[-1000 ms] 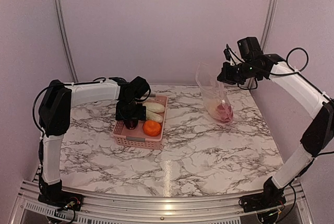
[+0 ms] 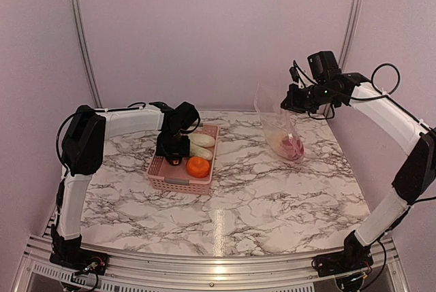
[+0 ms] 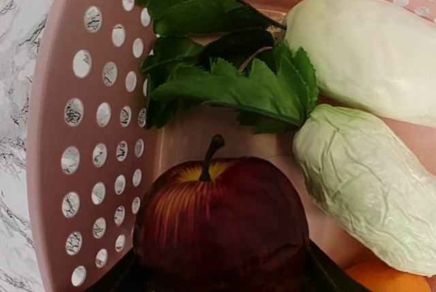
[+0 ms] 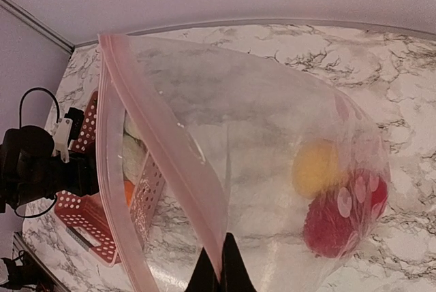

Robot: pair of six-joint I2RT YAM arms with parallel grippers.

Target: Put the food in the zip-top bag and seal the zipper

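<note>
In the left wrist view a dark red apple (image 3: 221,224) fills the lower middle, stem up, with my left gripper shut around its sides. That gripper (image 2: 174,154) is down inside the pink basket (image 2: 178,186) in the top view. My right gripper is shut on the pink-edged rim of a clear zip top bag (image 4: 259,101), whose mouth gapes toward the basket. Through the film show a yellow item (image 4: 317,167) and a dark pink item (image 4: 334,220) at the bag's bottom.
Beside the apple in the basket lie an orange fruit (image 2: 198,167), two pale green vegetables, one a wrinkled vegetable (image 3: 368,183), and some green leaves (image 3: 231,88). Bare marble table (image 2: 238,190) separates basket and bag.
The left gripper has come down around the apple. My right arm with the bag has shifted only slightly.
</note>
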